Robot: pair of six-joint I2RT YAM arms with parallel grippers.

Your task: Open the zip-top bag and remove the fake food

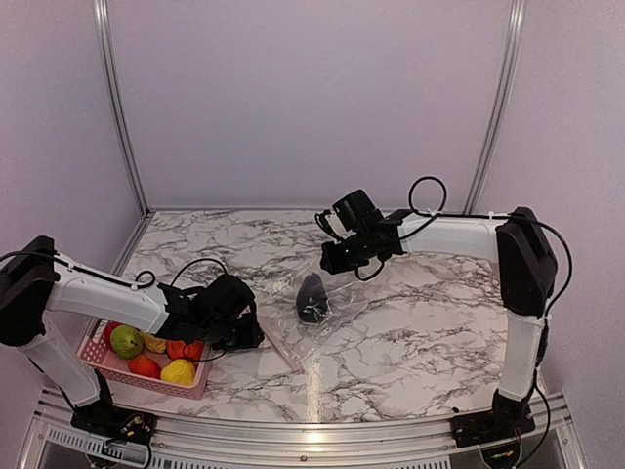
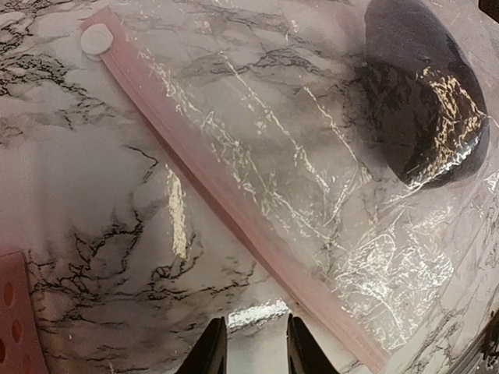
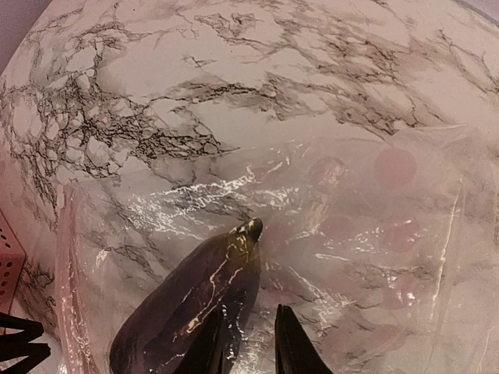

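Note:
A clear zip top bag (image 1: 342, 305) lies on the marble table with a dark purple eggplant (image 1: 312, 299) inside. Its pink zip strip (image 2: 234, 218) faces the left arm, and a round white slider (image 2: 97, 39) sits at that strip's far end. My left gripper is open beside the strip, with nothing between its fingers. Over the bag's far side is my right gripper, near the eggplant's stem end in the right wrist view. Its fingers (image 3: 288, 339) stand a little apart; whether clear film lies between them cannot be told.
A pink basket (image 1: 200, 383) of toy fruit and vegetables stands at the front left, partly under the left arm. Bare table (image 1: 439, 342) spreads to the right of the bag, and more lies behind it.

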